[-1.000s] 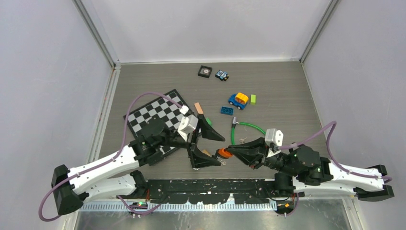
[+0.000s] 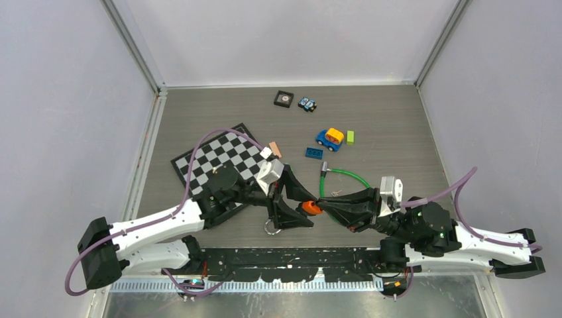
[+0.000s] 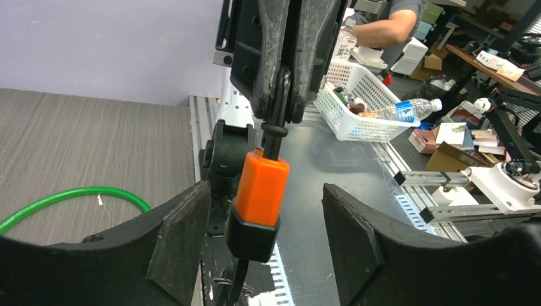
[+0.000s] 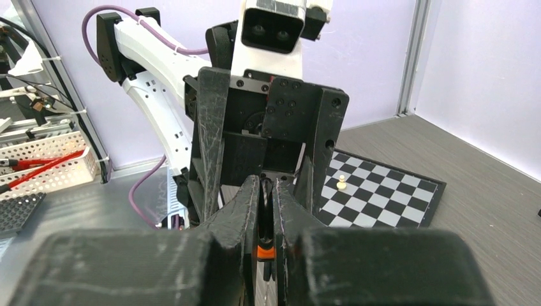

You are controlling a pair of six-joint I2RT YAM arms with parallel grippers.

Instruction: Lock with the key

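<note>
In the top view an orange-and-black padlock [image 2: 311, 207] hangs between the grippers. In the left wrist view its orange body [image 3: 261, 186] is vertical, black shackle above in my right gripper's shut fingers, a key with a metal ring [image 3: 233, 287] hanging below. My left gripper stands open around the padlock, its fingers apart from it. My right gripper is shut on the padlock. The green cable lock [image 2: 358, 177] lies on the table behind them.
A chessboard [image 2: 215, 156] lies at the left. Toy cars [image 2: 329, 139], small blocks [image 2: 313, 152] and a black square item [image 2: 283, 99] lie toward the back. The back right of the table is mostly clear.
My left gripper has moved right, closer around the padlock. My right arm shifted slightly right over the last second.
</note>
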